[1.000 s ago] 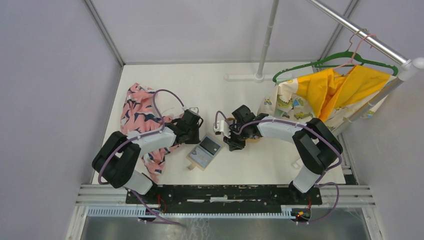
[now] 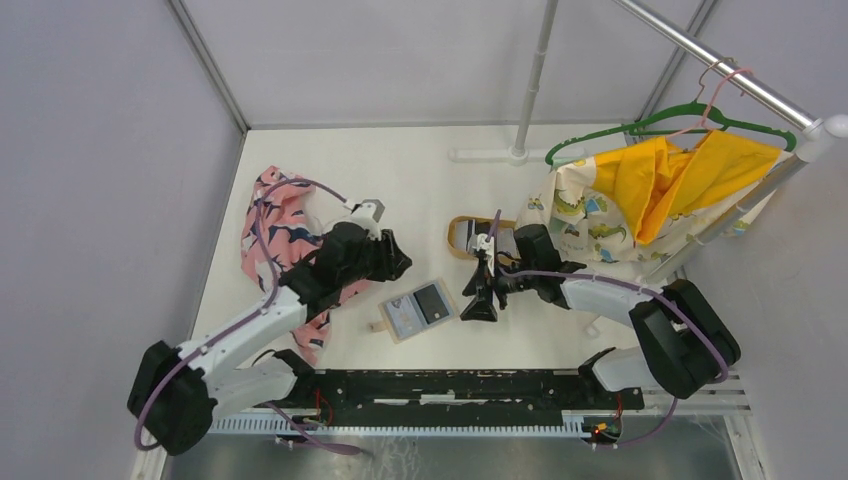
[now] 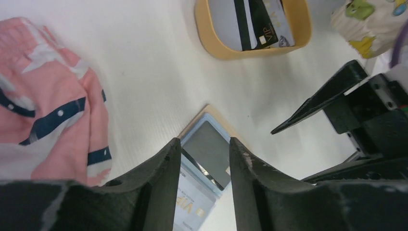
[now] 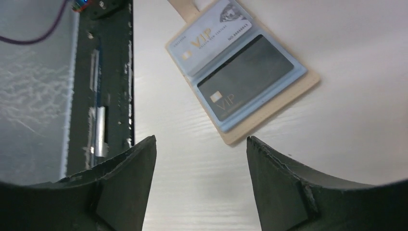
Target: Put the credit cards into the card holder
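The card holder [image 2: 419,310] lies flat on the table, holding a dark VIP card [image 4: 245,72] and a light VIP card [image 4: 207,38] in blue slots. A tan tray [image 2: 452,236] behind the right arm contains more dark and silver cards [image 3: 252,24]. My left gripper hangs above and behind the holder, fingers apart, nothing seen between them. My right gripper stands open just right of the holder, with nothing between its fingers.
Pink patterned cloth [image 2: 275,210] covers the table's left side. A clothes rack with hangers and yellow garments [image 2: 680,180] fills the back right. The back middle is clear.
The right arm has moved from over the tray forward to beside the holder's right end. The left arm has swung, its gripper rising well up behind the holder, and right of where it was.
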